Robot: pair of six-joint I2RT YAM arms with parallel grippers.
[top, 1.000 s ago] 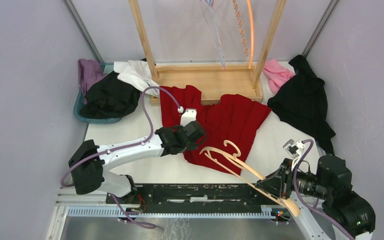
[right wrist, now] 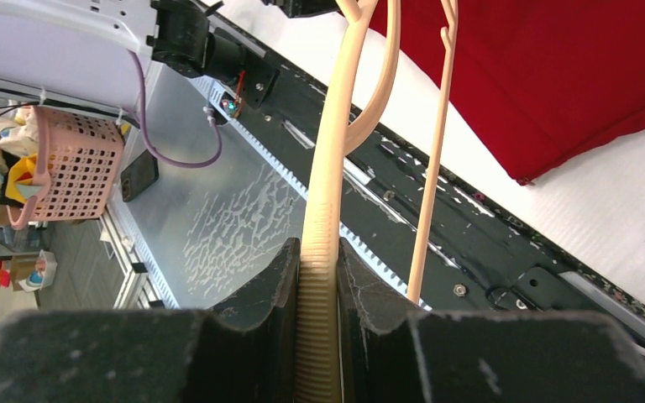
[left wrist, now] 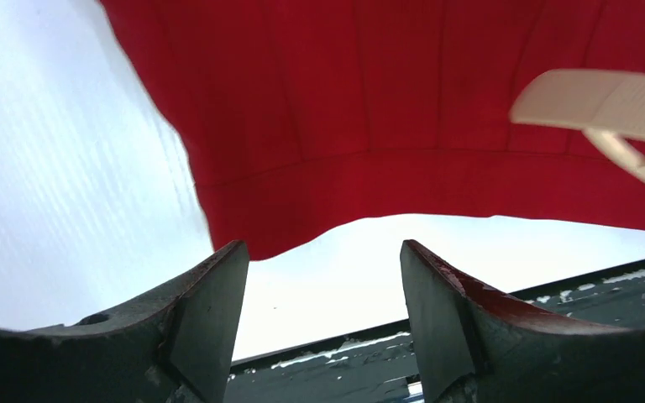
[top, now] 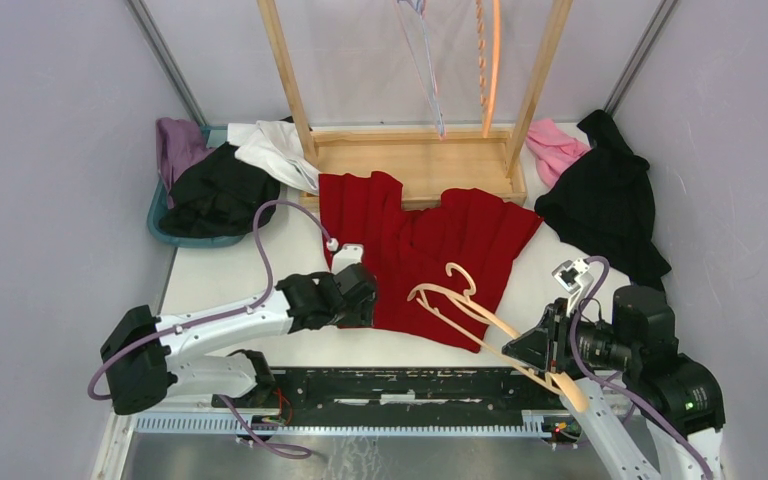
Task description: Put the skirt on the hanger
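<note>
A dark red skirt [top: 400, 250] lies spread on the white table, its lower hem crossing the left wrist view. The wooden hanger [top: 500, 328] slants over its front right part. My right gripper has the hanger's arm between its fingers, and they close on it from both sides. Over the skirt's lower left corner, my left gripper stands open with nothing between its fingers; beyond them show the hem and bare table. In the top view the left fingertips are hidden beneath the wrist.
A wooden rack [top: 415, 165] stands at the back. Dark and white clothes fill a teal basin [top: 160, 220] at the left; a black garment [top: 605, 205] and a pink cloth [top: 555, 150] lie at the right. Bare table shows at the front left.
My left arm has moved left, away from the middle of the skirt toward its left side. The right arm has shifted slightly to the left with the hanger between its fingers.
</note>
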